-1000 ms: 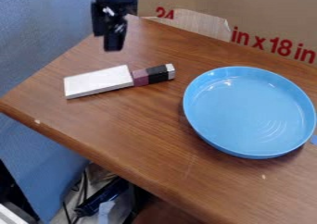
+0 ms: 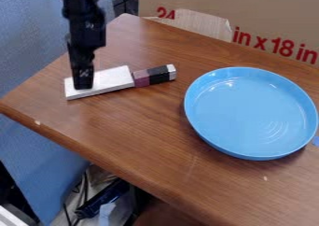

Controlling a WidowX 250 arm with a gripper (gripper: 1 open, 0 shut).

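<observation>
My black gripper (image 2: 84, 78) has its tip down at the white, flat block (image 2: 107, 83) on the wooden table; whether it is open or shut is hard to make out. A pink and black piece (image 2: 156, 76) with a light end extends from the block's right. A round light-blue plate (image 2: 249, 112) lies to the right, apart from them.
A cardboard box (image 2: 249, 15) with red print stands along the back, with a pale object (image 2: 200, 26) in front of it. Bare wood (image 2: 149, 127) is clear in the middle. The table's left edge drops away near the gripper, beside blue padding and clutter below.
My gripper has come down from above the table's back left to the white block. The block and plate look unmoved.
</observation>
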